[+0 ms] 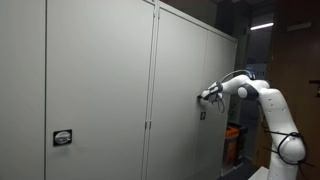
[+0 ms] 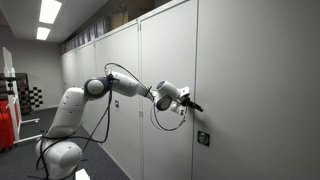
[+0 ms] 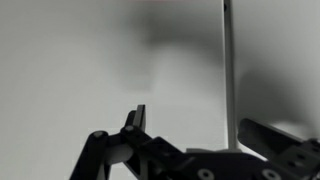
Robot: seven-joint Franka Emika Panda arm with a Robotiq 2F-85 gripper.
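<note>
My gripper (image 1: pixel 201 97) is close to the face of the tall pale cabinet doors (image 1: pixel 181 70), above a small dark recessed handle (image 1: pixel 202 115). From the other side, exterior view 2 has the gripper (image 2: pixel 193 102) near the vertical seam between two doors, with the handle (image 2: pixel 203 138) lower and to the right. In the wrist view the dark fingers (image 3: pixel 139 120) are spread wide, one on either side of the door seam (image 3: pixel 229 75). Nothing shows between them. Whether a fingertip touches the door I cannot tell.
Another handle (image 1: pixel 62 137) sits on a nearer door. Orange-topped bins (image 1: pixel 232 132) stand low behind the arm. In exterior view 2, a red item (image 2: pixel 8 118) is at the far left. Cables loop loosely around the arm.
</note>
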